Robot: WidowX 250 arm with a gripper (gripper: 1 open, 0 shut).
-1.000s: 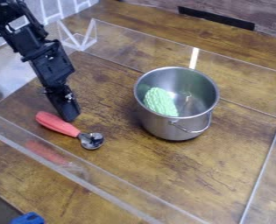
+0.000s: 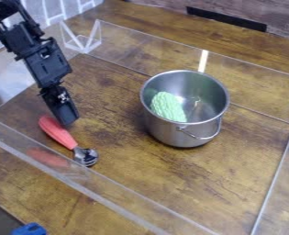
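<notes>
The black gripper (image 2: 63, 114) reaches down from the upper left to the wooden surface, just above a red-handled scoop (image 2: 61, 134) with a metal head at its lower right end. Whether the fingers are open or shut is hard to make out. A steel pot (image 2: 198, 116) stands to the right, holding a green striped object (image 2: 166, 106).
Clear panels border the wooden work surface (image 2: 134, 174). A blue object (image 2: 29, 229) sits at the bottom left corner outside them. The middle and right foreground are clear.
The scoop has turned so its head sits lower and slightly further left. The gripper has shifted slightly to the left; the pot has not moved.
</notes>
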